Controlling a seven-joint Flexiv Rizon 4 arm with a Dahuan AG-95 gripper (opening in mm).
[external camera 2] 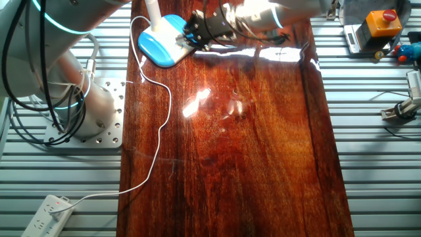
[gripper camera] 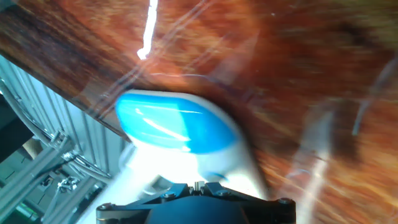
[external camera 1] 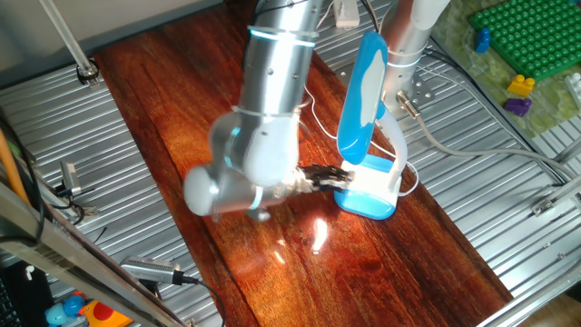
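A blue-and-white desk lamp stands upright on the wooden board, its long head (external camera 1: 363,98) raised over the base (external camera 1: 367,202). My gripper (external camera 1: 349,178) is at the right side of that base, blurred by motion. From the other side, the dark fingers (external camera 2: 192,30) show at the edge of the lamp base (external camera 2: 156,50); whether they touch it I cannot tell. In the wrist view the gripper has its fingertips together, nothing visible between them, with the blue-and-white base (gripper camera: 180,124) just ahead.
A white cable (external camera 2: 160,135) runs from the lamp over the board to a power strip (external camera 2: 46,217). The arm's base plate (external camera 2: 112,115) stands beside the board. Most of the wooden board (external camera 2: 230,164) is clear. An emergency stop box (external camera 2: 383,25) sits off its right edge.
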